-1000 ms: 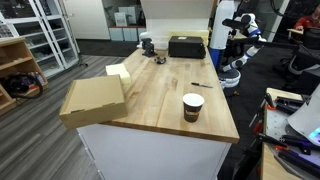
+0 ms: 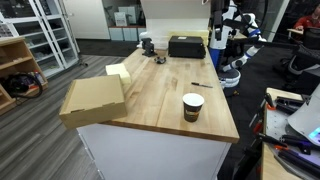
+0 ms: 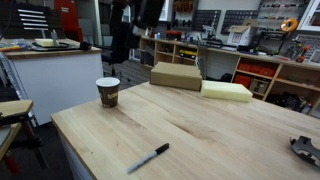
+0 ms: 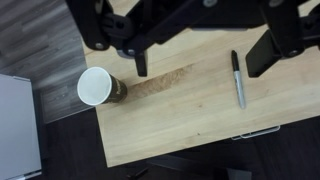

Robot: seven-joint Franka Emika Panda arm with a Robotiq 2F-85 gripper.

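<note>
A paper cup with a white rim and brown side (image 2: 191, 112) stands upright near the front right corner of the wooden table; in exterior view 2 the same cup (image 3: 107, 93) is at the left. Farther along the table lies a dark marker (image 3: 149, 158), flat on the wood. Above the tabletop, my gripper is open with nothing between its fingers. From the wrist, the cup (image 4: 97, 87) shows beyond the left finger and the marker (image 4: 239, 82) just beside the right finger, both apart from the gripper.
A cardboard box (image 2: 93, 101) and a pale yellow block (image 2: 118, 74) sit along the table's left side. A black case (image 2: 186, 47) and small dark items stand at the far end. Bare wood fills the table's middle (image 2: 155, 95).
My gripper has come into sight at the top of exterior view 1, over the far right of the table. The cup, marker and box have not moved.
</note>
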